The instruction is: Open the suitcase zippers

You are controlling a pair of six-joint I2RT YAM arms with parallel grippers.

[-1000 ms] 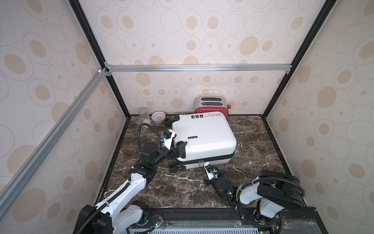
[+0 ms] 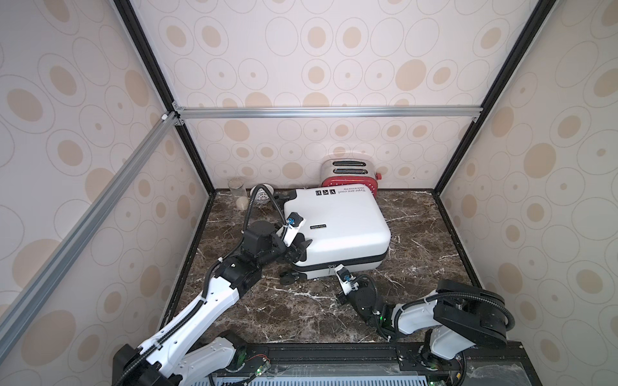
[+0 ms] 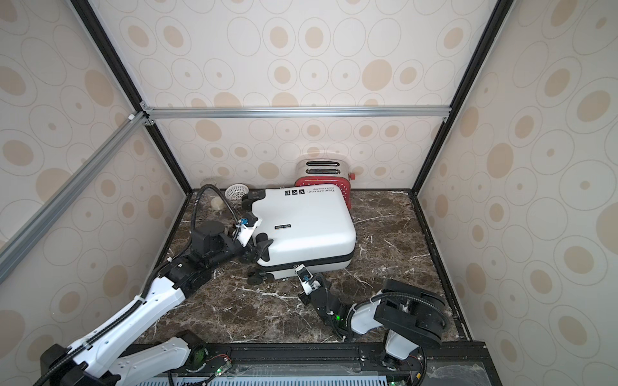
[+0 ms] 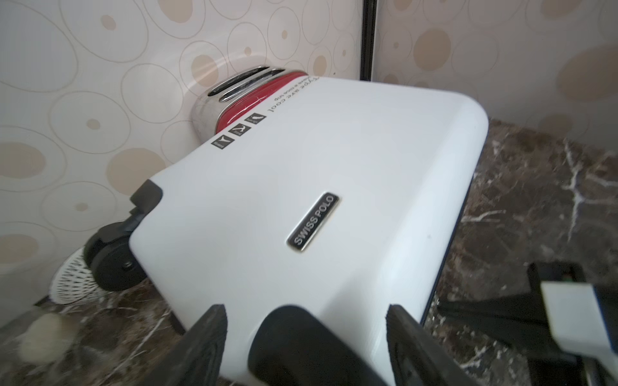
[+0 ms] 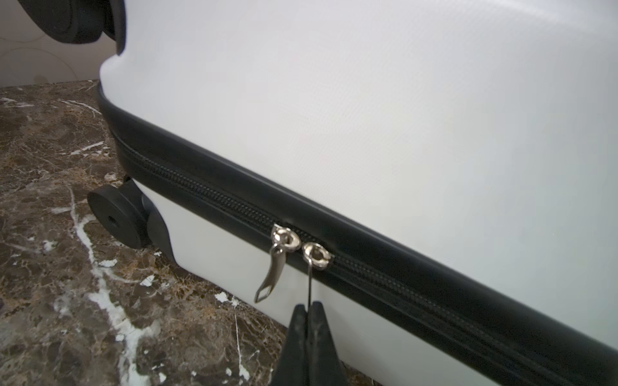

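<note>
A white suitcase (image 2: 341, 218) lies flat, its zipper band (image 5: 212, 199) facing front. Both metal sliders sit side by side on the band. The left zipper pull (image 5: 273, 273) hangs loose. From the other slider, a right zipper pull (image 5: 309, 283), seen edge-on, runs down between the tips of my right gripper, which is shut on it. My left gripper stands open over the suitcase's near left corner, its fingers (image 4: 209, 328) either side of a black wheel mount (image 4: 296, 341) in the left wrist view, with no visible grip on it.
A red and silver toaster (image 2: 349, 172) stands behind the suitcase. At the back left are a white basket (image 3: 236, 193) and a pale round object (image 4: 48, 337). Bare marble counter (image 2: 425, 238) lies to the right.
My left gripper has moved slightly right near the suitcase's front left corner. The right gripper and the suitcase stay nearly in place.
</note>
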